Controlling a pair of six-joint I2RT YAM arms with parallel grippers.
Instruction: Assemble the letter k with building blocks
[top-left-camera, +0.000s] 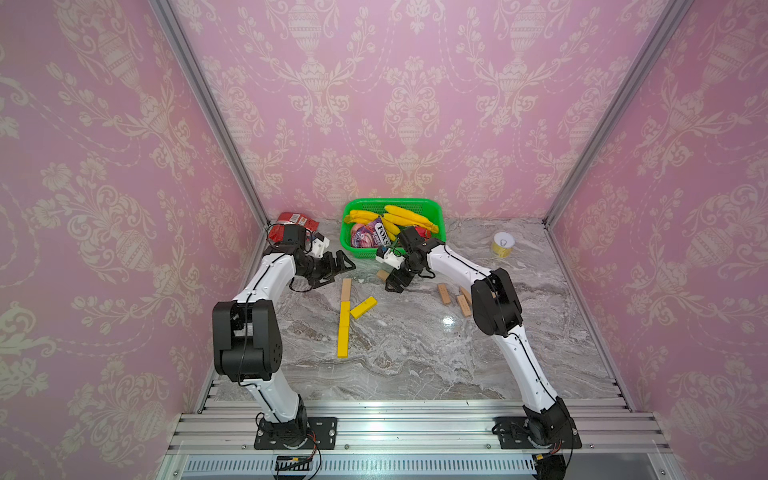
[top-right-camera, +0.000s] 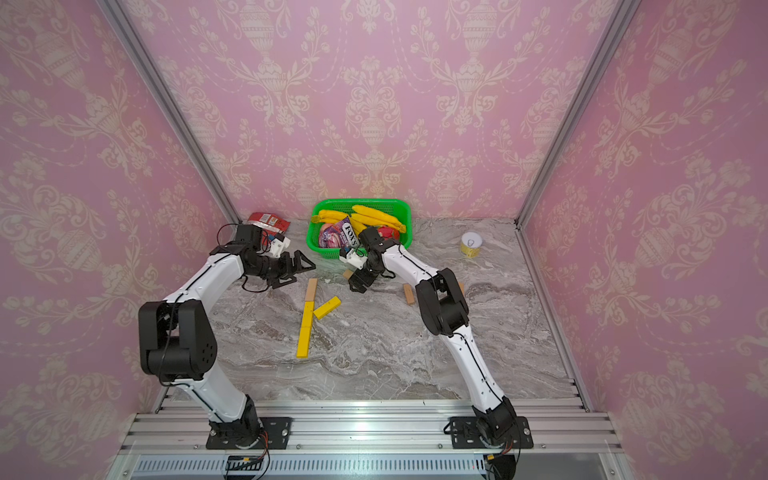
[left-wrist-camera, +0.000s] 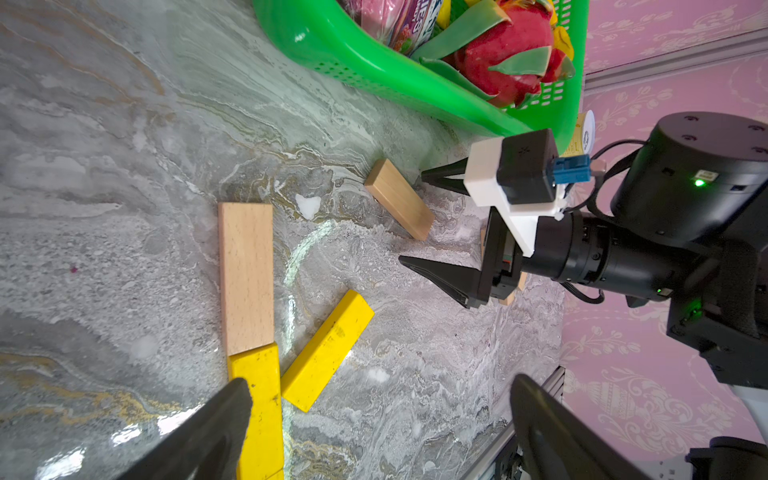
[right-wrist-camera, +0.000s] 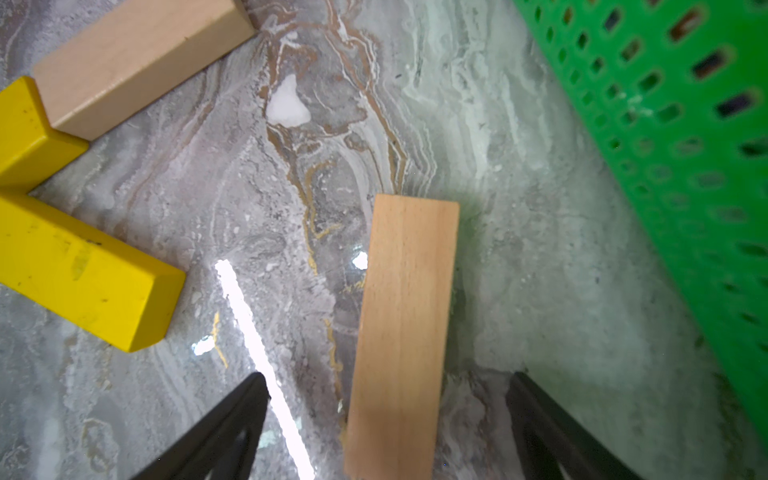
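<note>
A straight column on the marble table has a wooden block (left-wrist-camera: 246, 276) at its far end and yellow blocks (top-left-camera: 343, 332) below it. Slanting off its right side is a single yellow block (left-wrist-camera: 328, 349). Another wooden block (right-wrist-camera: 404, 336) lies flat near the basket; my right gripper is open over it, a finger on each side, with gaps showing between block and fingers. My left gripper (top-left-camera: 334, 270) stands open left of the column's far end, nothing between its fingers.
A green basket (top-left-camera: 392, 253) of toy fruit and packets stands at the back, close to the right gripper. Several loose wooden blocks (top-left-camera: 445, 293) lie to the right. A can (top-left-camera: 502, 244) stands back right; the front table is clear.
</note>
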